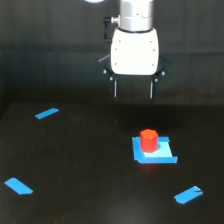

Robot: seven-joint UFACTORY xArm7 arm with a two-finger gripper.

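A small red object (149, 140) stands on a pale square (162, 155) edged with blue, right of the middle of the dark table. My gripper (133, 96) hangs above and behind it, towards the back of the table. Its two thin, dark fingers are wide apart and point down. Nothing shows between them, so the gripper is open and clear of the red object.
Blue strips lie on the dark table: one at the back left (47, 113), one at the front left (18, 186) and one at the front right (188, 195). Otherwise the tabletop looks bare. A dark curtain-like backdrop (50, 60) closes off the back.
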